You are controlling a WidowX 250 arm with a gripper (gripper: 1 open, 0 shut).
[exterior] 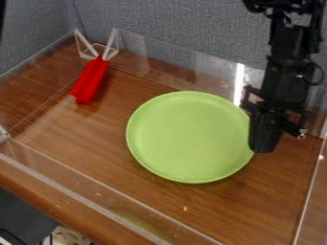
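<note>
A large green disc [185, 136], like a plate, lies flat on the wooden table [141, 201] in the middle of the view. My black gripper [262, 139] is low at the disc's right edge, overlapping it in view, its fingertips pointing down. The fingers look shut, with nothing visible between them; whether they touch the disc I cannot tell.
A red object [90, 78] lies at the back left beside a white wire stand [98, 46]. Clear walls edge the table, with a grey wall [173, 29] behind. The left and front of the table are free.
</note>
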